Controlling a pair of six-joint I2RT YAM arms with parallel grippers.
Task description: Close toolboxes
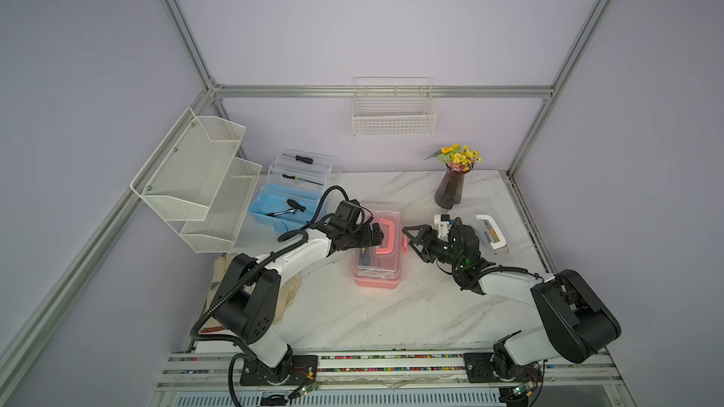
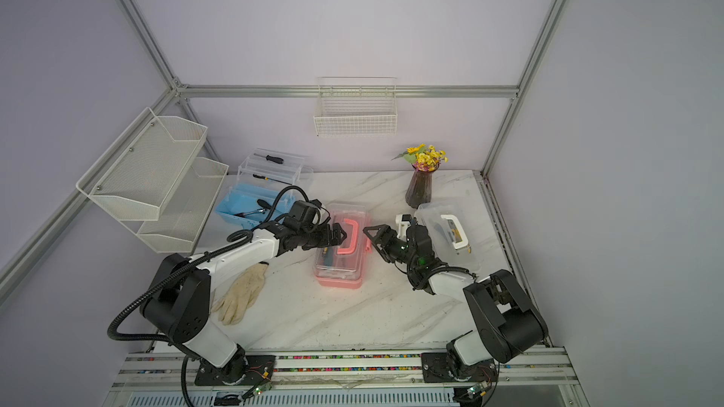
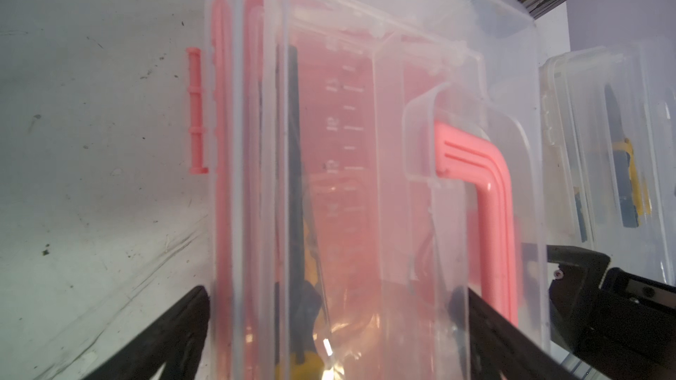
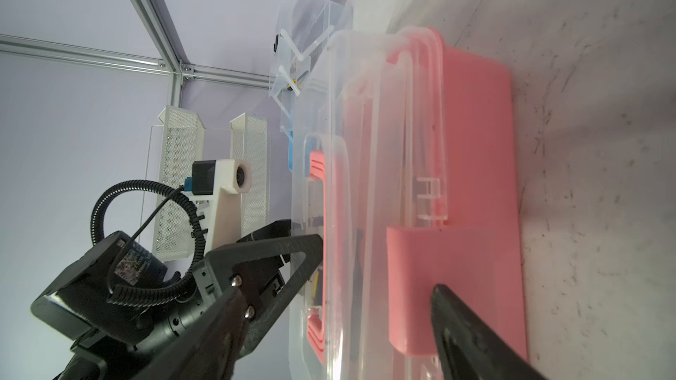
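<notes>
The pink toolbox [image 1: 377, 282] stands mid-table with its clear lid [image 2: 343, 263] lying over the base and a pink handle [image 3: 496, 218] on top. In the right wrist view, its pink latch [image 4: 422, 274] lies up along the side, across the lid's edge; whether it is snapped cannot be told. My left gripper is open over the lid. Beside the latch, my right gripper has its fingers apart, one close to the latch. At the back left the blue toolbox [image 1: 260, 213] has its lid up. A clear toolbox with a white handle [image 2: 454, 231] appears covered at right.
A flower vase [image 1: 450, 190] stands at the back right. A wire rack [image 1: 192, 173] hangs at left, and a beige glove [image 2: 241, 294] lies at the front left. Free table lies before the pink toolbox.
</notes>
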